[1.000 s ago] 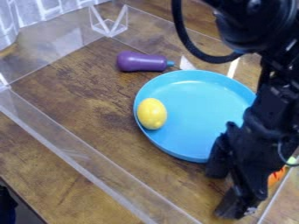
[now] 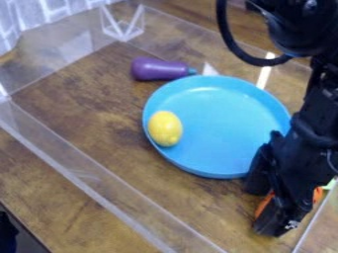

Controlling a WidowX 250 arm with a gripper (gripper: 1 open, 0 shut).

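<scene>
My black gripper (image 2: 280, 188) is low at the right, beside the blue plate (image 2: 222, 117), its fingers around or over an orange object (image 2: 263, 207) that is mostly hidden by them. The dark body of the gripper blocks the view of whether it grips that object. A yellow egg-shaped object (image 2: 165, 128) lies on the plate's left side.
A purple toy eggplant (image 2: 158, 69) lies behind the plate. Clear plastic walls (image 2: 93, 188) border the wooden work area. The wood at the left is clear.
The gripper has shifted slightly right over the orange object, whose visible part has changed. The plate appears moved slightly leftward.
</scene>
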